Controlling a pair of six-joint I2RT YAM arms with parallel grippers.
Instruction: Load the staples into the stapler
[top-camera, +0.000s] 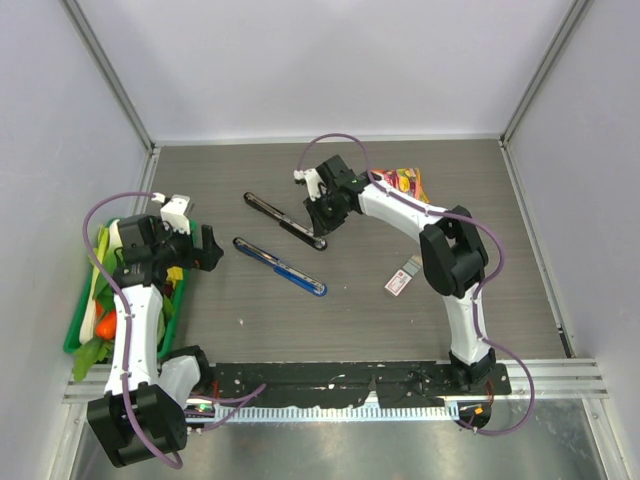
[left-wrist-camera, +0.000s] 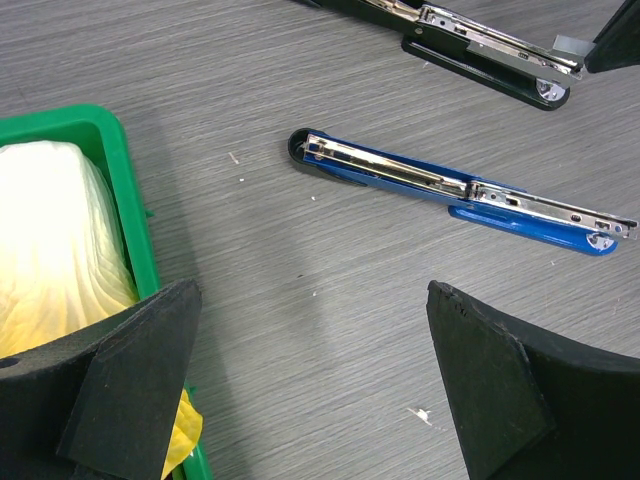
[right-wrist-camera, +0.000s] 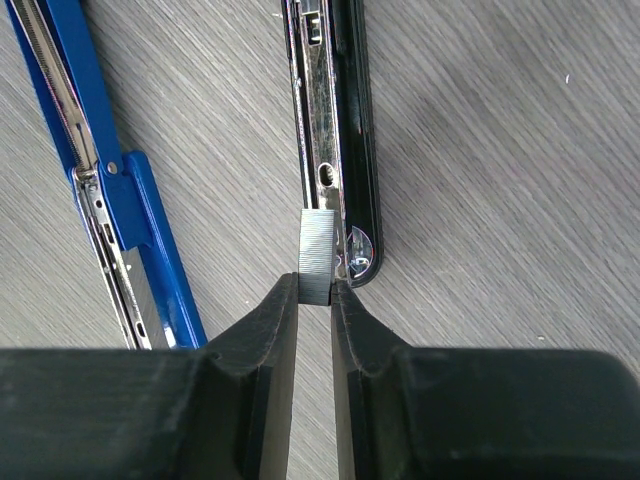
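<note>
A black stapler (top-camera: 270, 212) lies opened on the table, and a blue stapler (top-camera: 277, 265) lies opened below it. My right gripper is shut on a silvery strip of staples (right-wrist-camera: 316, 245), held over the front end of the black stapler (right-wrist-camera: 355, 140); whether the strip touches the rail is unclear. In the left wrist view the same strip shows at that stapler's end. My left gripper stands open above the table beside the green tray, nothing between its fingers.
A green tray (left-wrist-camera: 105, 135) of vegetables is at the left. A staple box (top-camera: 398, 281) lies right of the staplers, and a colourful packet (top-camera: 407, 180) at the back right. The front middle of the table is clear.
</note>
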